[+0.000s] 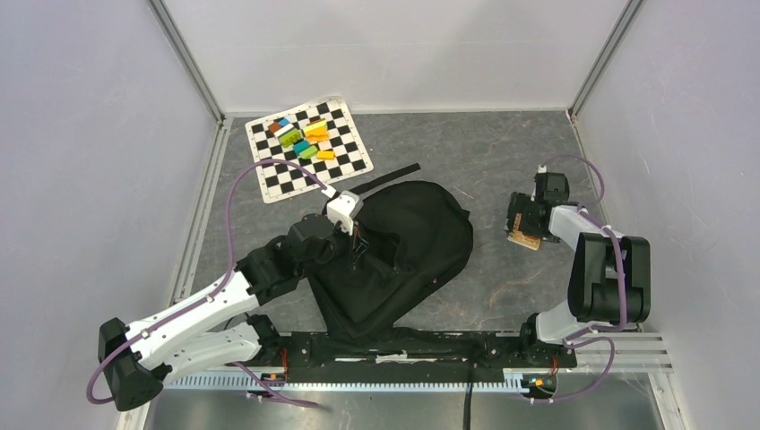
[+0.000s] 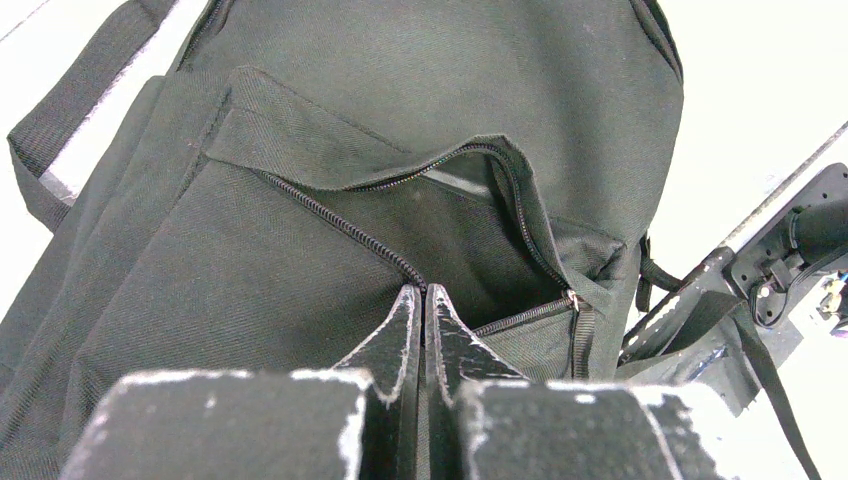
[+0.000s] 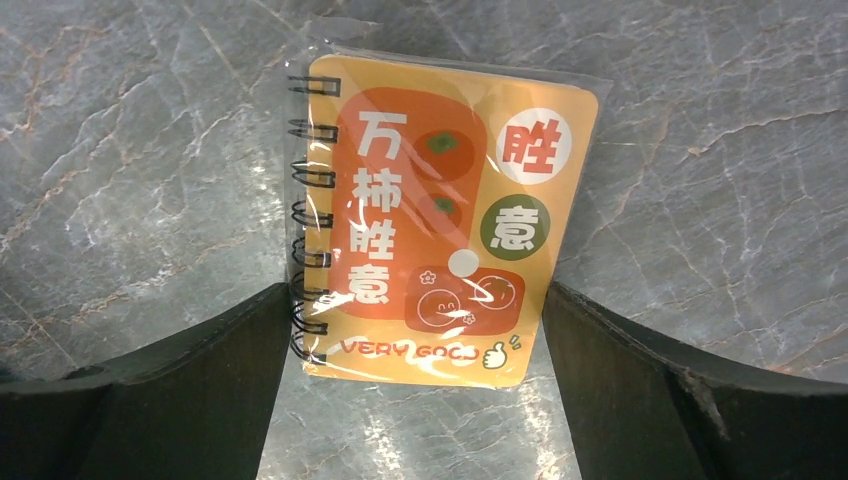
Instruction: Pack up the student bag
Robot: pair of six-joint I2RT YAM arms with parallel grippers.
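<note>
A black bag lies on the middle of the floor, its zipped opening showing in the left wrist view. My left gripper is shut on the bag's zipper edge. On the right, an orange spiral notebook in a clear sleeve lies flat on the grey surface. My right gripper is over it, fingers either side of it near its lower half, at the spiral and the opposite edge; whether they press on it I cannot tell.
A checkered board with several coloured blocks sits at the back left. The grey floor is clear between bag and right arm. Walls enclose the back and sides.
</note>
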